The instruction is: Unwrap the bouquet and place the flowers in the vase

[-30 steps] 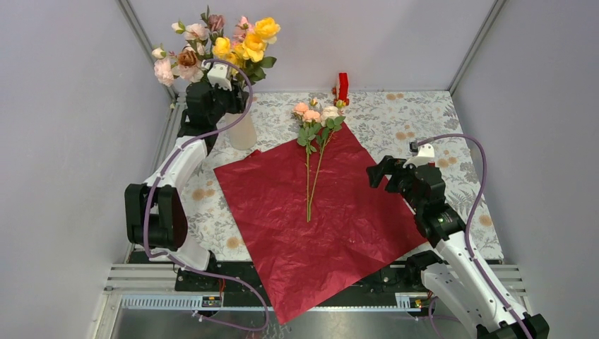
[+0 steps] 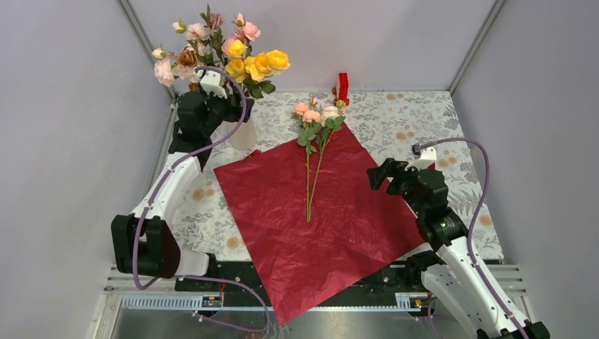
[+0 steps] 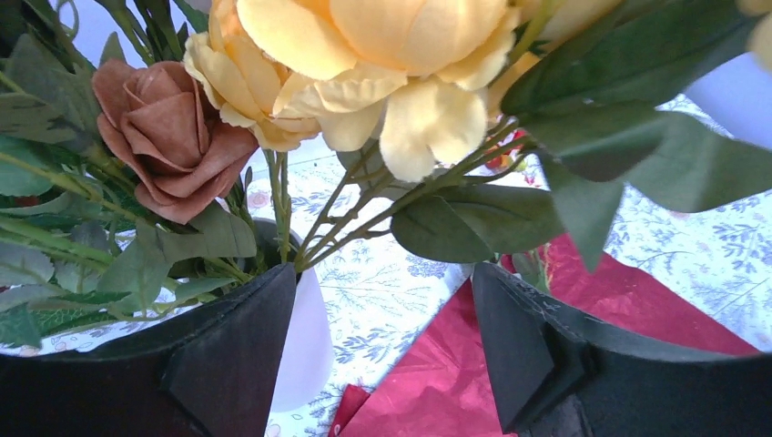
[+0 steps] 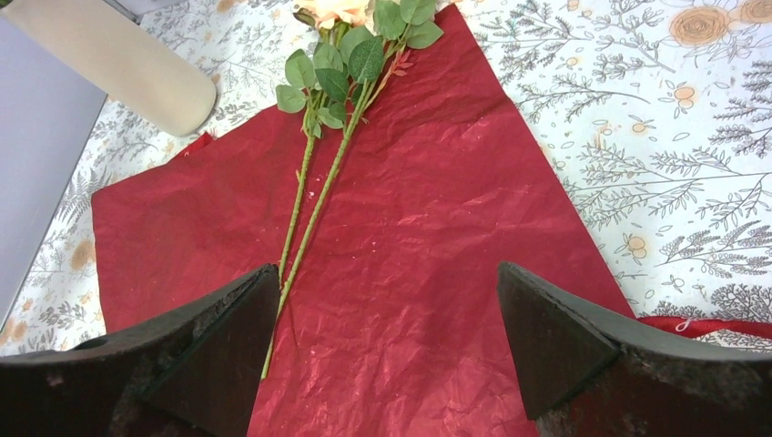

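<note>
A white vase (image 2: 243, 134) stands at the back left, holding a bouquet with yellow flowers (image 2: 258, 65) leaning right and pink blooms (image 2: 164, 69) on the left. In the left wrist view, yellow-flower stems (image 3: 350, 231) run down into the vase mouth. My left gripper is open beside the vase, its fingers apart with no stem gripped. Two long-stemmed flowers (image 2: 311, 169), peach and cream, lie on the red sheet (image 2: 268, 205). My right gripper is open above the sheet's right part, with nothing between its fingers.
A red ribbon roll (image 2: 342, 87) stands at the back edge behind the lying flowers. Patterned cloth (image 2: 406, 120) covers the table around the sheet. The sheet is bare right of the stems. A side wall (image 2: 63, 141) rises close to the left arm.
My left gripper has drawn back to the left, and the yellow flowers have sunk lower and shifted rightward. The right arm has shifted only slightly; the lying flowers have not moved.
</note>
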